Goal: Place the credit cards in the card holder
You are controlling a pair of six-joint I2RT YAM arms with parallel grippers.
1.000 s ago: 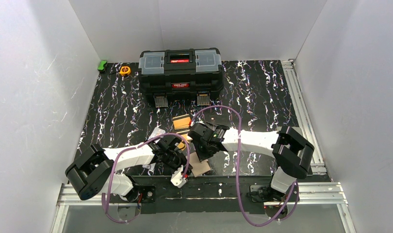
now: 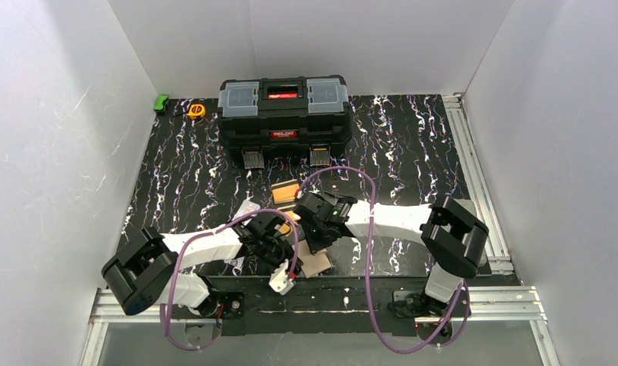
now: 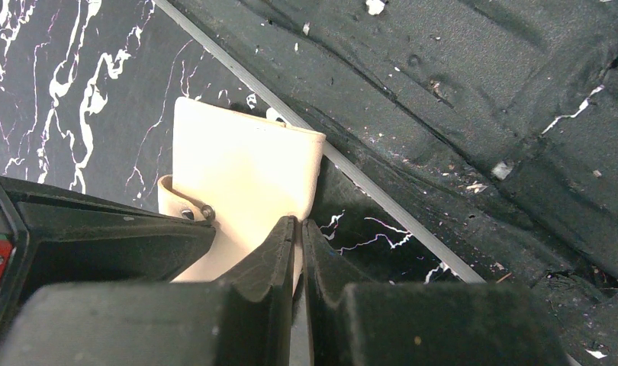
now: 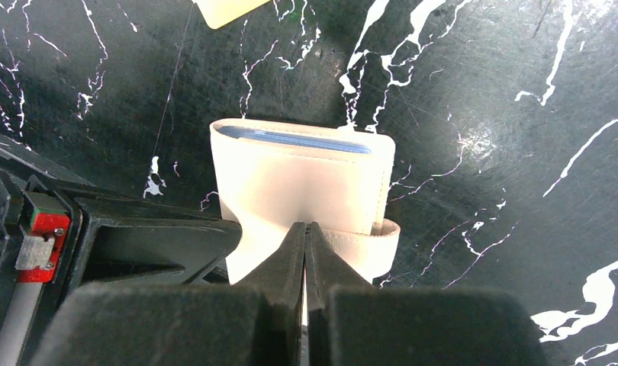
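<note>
The beige card holder (image 3: pixel 245 156) lies flat by the table's front edge. A blue card shows inside its opening (image 4: pixel 291 137) in the right wrist view. My left gripper is shut on the holder's edge. My right gripper is shut, its tips against the holder's upper face and band; nothing clearly shows between them. In the top view, yellow cards (image 2: pixel 284 191) lie behind the grippers, partly hidden by them, and a yellow corner (image 4: pixel 228 9) shows in the right wrist view.
A black toolbox (image 2: pixel 283 122) fills the back centre, with an orange tape measure (image 2: pixel 196 111) and a green item (image 2: pixel 160 103) at back left. A white item (image 2: pixel 245 207) lies under the left arm. The table's right side is fairly clear.
The right arm has shifted slightly left at its elbow over the last second. The left arm and the holder look unchanged.
</note>
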